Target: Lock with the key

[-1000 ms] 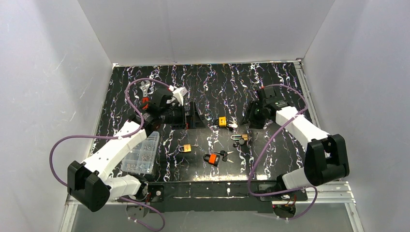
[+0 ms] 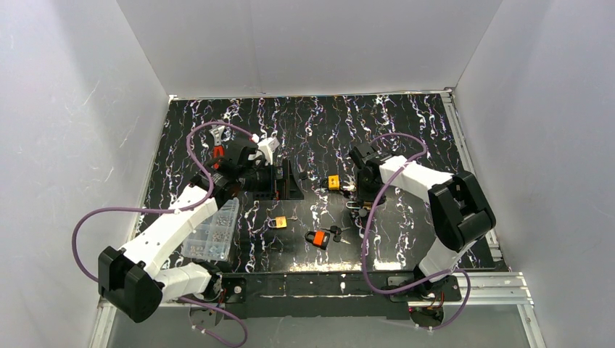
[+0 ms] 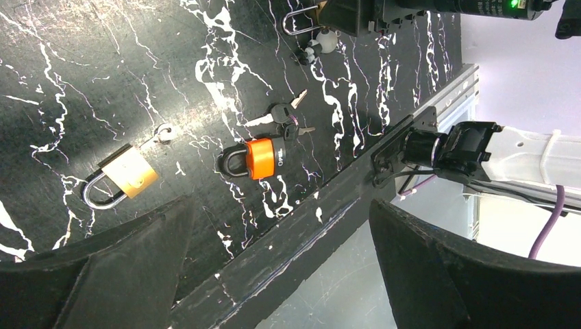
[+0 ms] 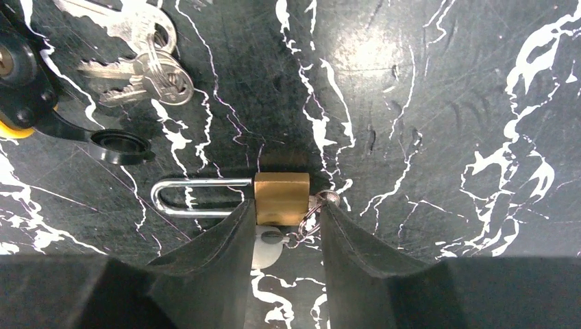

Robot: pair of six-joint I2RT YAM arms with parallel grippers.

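In the right wrist view a brass padlock (image 4: 281, 199) with a long shackle (image 4: 199, 183) lies flat. A metal ring (image 4: 330, 197) is at the end of its body opposite the shackle, and a pale round key head (image 4: 266, 250) lies against its side. My right gripper is part open, its fingertips on either side of the body. Whether they touch it, I cannot tell. My left gripper is wide open and empty above the table. Below it are a brass padlock (image 3: 129, 173) with a key at its end and an orange-black padlock (image 3: 262, 157).
Dark keys (image 3: 282, 114) lie beside the orange padlock. A yellow-black padlock (image 2: 333, 183) is near the table's middle, with silver keys (image 4: 147, 68) close by. A clear compartment box (image 2: 212, 230) and a red-handled tool (image 2: 217, 141) are at the left. The far right is clear.
My right arm has moved left and toward the front edge, bringing its gripper over the long-shackle padlock. The left arm has shifted only slightly. The padlocks lie where they were.
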